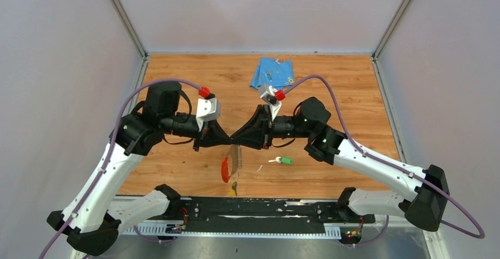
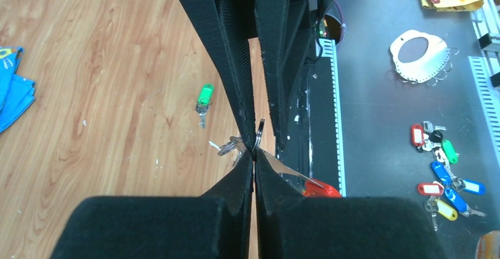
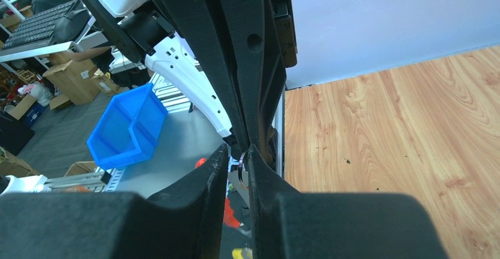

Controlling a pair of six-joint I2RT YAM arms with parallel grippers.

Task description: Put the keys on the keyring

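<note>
My left gripper is shut, with a thin metal sliver [image 2: 260,130], which looks like part of a ring, sticking up from its tips. Facing it, my right gripper stands slightly parted, a curved metal ring [image 3: 243,173] showing between and behind its fingertips. Both grippers meet tip to tip above the table in the top view. Below them hang a metal plate with a red handle [image 1: 225,169] and rings on its edge, and a key with a yellow tag [image 1: 234,191]. A white plate with rings on its edge [image 2: 439,63] lies at the front. How the ring and keys join is too small to tell.
A key with a green tag [image 1: 285,160] lies on the wood table near a white scrap. Folded blue cloth [image 1: 272,72] is at the back. Several tagged keys [image 2: 451,193] lie on the grey surface in front. The table between cloth and grippers is clear.
</note>
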